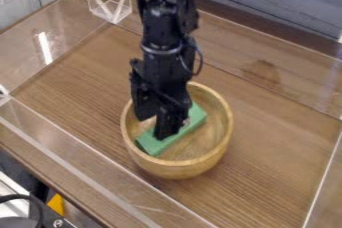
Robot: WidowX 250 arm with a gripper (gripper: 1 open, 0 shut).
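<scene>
My black gripper (160, 110) hangs from the top of the view over a wooden bowl (214, 148) at the lower middle. A green rectangular block (166, 137) lies inside the bowl, tilted diagonally. The fingertips are down in the bowl, at the block's middle. Whether they are open or shut is hard to make out.
The wooden table (274, 102) is mostly clear around the bowl. A clear container (110, 2) stands at the back left. A small yellow object (56, 202) and dark cables are at the lower left edge.
</scene>
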